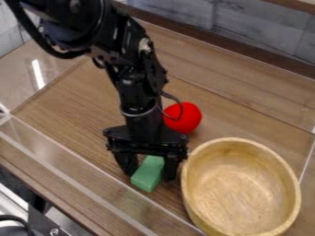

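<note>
My black gripper [147,159] reaches down low near the front of the wooden table, left of a pale bowl [240,184]. A green object [147,178] lies at its fingertips, partly hidden by them; whether the fingers grip it I cannot tell. A red round object [182,118] sits behind the gripper, to its right.
The bowl takes up the front right of the table, close beside the gripper. The table [68,120] is clear to the left and at the back. A dark gap lies beyond its front left edge.
</note>
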